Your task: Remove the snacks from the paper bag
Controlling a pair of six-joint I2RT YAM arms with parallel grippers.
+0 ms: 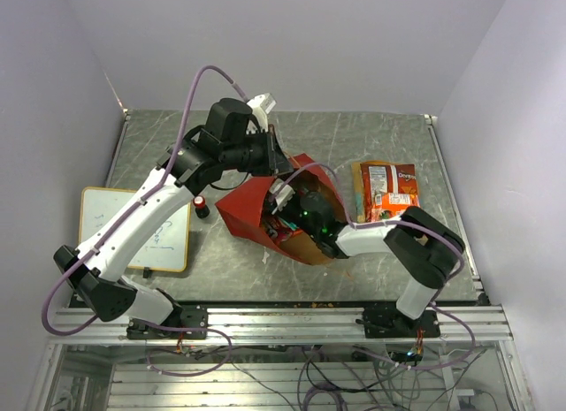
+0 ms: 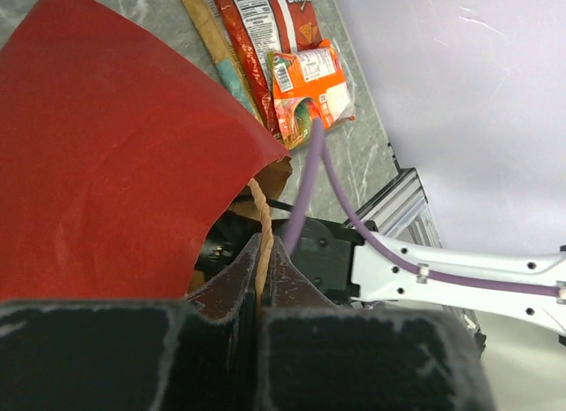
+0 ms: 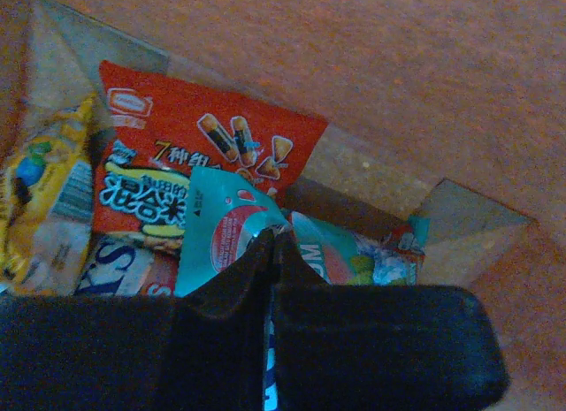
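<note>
The red paper bag lies open in the middle of the table. My left gripper is shut on its twisted rope handle, above the bag. My right gripper reaches inside and is shut, its tips over a teal snack packet; I cannot see anything held between them. Around it in the right wrist view lie a red packet, a yellow packet and a partly hidden packet.
Snack packets, including Doritos and an orange packet, lie to the right of the bag. A whiteboard and a small red-capped bottle are on the left. The back of the table is clear.
</note>
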